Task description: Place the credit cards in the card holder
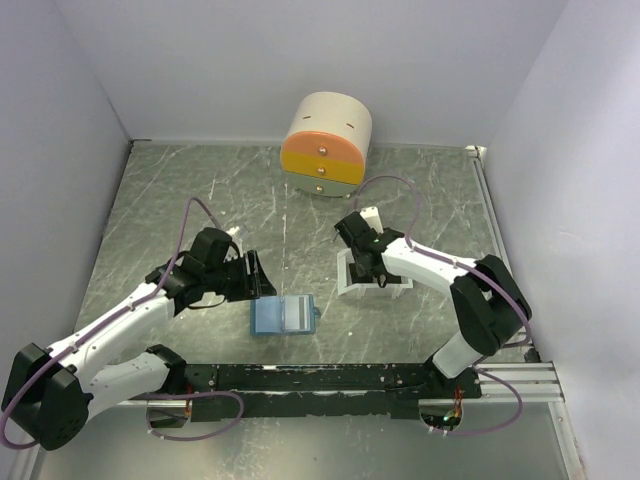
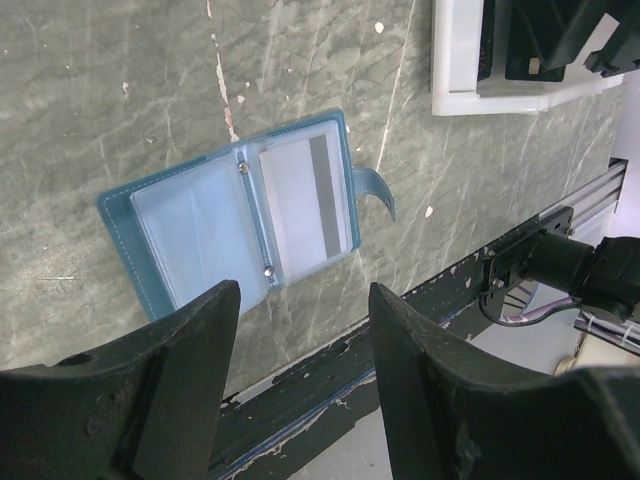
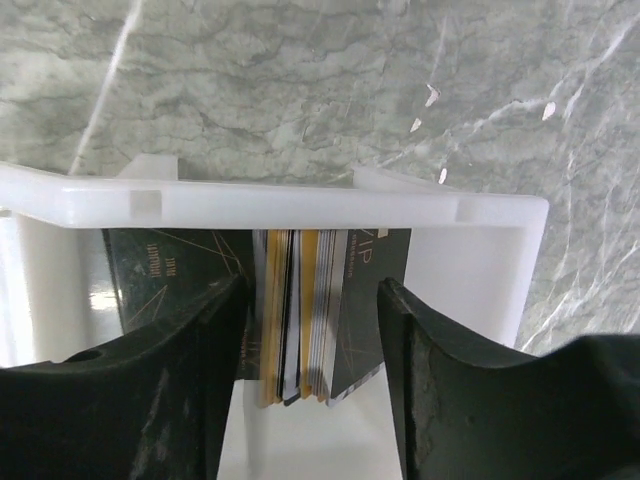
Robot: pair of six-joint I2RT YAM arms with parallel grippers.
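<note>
The blue card holder (image 2: 195, 230) lies open on the table, with clear sleeves on both halves and a strap at its right side. My left gripper hangs open above its back left corner, nothing between the fingers. My right gripper is part open over the white tray (image 3: 300, 208), its fingertips at a row of credit cards (image 3: 300, 275) standing edge-up among dark cards lying flatter. Whether the fingers touch the cards I cannot tell. In the top view the right arm hides much of the tray.
A rounded box with coloured drawers (image 1: 323, 150) stands at the back centre. The table (image 1: 185, 180) is clear at the back left and between the box and the holder. Walls enclose the sides and back, and a dark rail runs along the front edge.
</note>
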